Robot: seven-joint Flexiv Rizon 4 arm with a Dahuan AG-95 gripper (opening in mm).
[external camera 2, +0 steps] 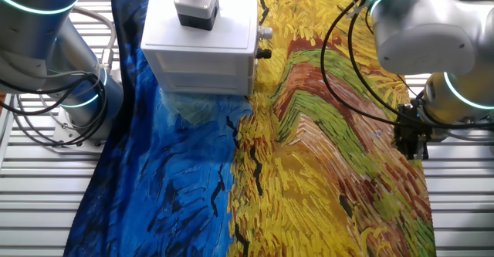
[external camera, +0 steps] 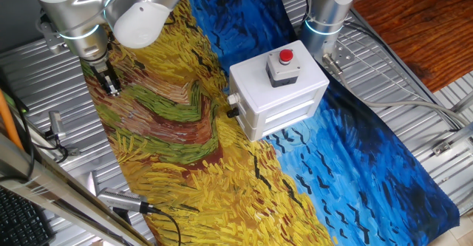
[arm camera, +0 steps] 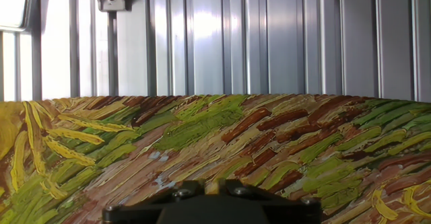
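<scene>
My gripper (external camera: 111, 91) points down over the brown-and-green part of a painted cloth (external camera: 166, 120), close to the cloth's left edge in exterior view 1. In exterior view 2 the dark gripper (external camera 2: 411, 137) is at the right, partly behind black cables. At the bottom of the wrist view, the black fingers (arm camera: 192, 188) stand close together with a narrow strip of cloth colour between them; how far the fingers are apart is unclear. No object shows between the fingertips.
A white box (external camera: 270, 91) stands mid-cloth, with a red emergency button (external camera: 286, 56) on top. My own arm's base (external camera: 319, 39) rises behind it. A silver cylindrical device (external camera: 122, 200) with a cable lies at the front left. The yellow cloth area is clear.
</scene>
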